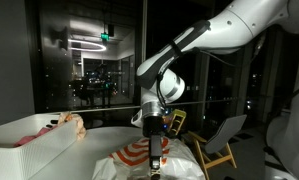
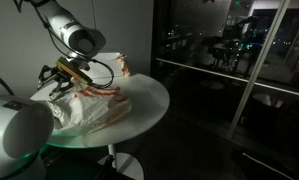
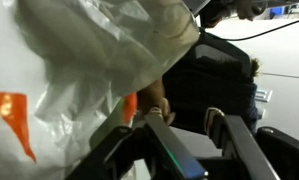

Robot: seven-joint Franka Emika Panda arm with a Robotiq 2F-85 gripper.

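Note:
A white plastic bag with red-orange markings [image 1: 114, 168] lies crumpled on the round white table [image 2: 149, 100]. My gripper [image 1: 155, 164] points down over the bag in exterior view 1. In the wrist view, the gripper has its fingers apart, with a dark gap between them. The bag [image 3: 84, 75] fills the left of that view. By the left fingertip shows a brown item [image 3: 155, 97], mostly hidden by the bag and finger; whether they touch is unclear.
A white open box [image 1: 34, 152] with pinkish and brown contents stands at the left of the table. Beyond the right edge is a wooden-framed chair [image 1: 219, 150]. Between box and bag the tabletop is clear.

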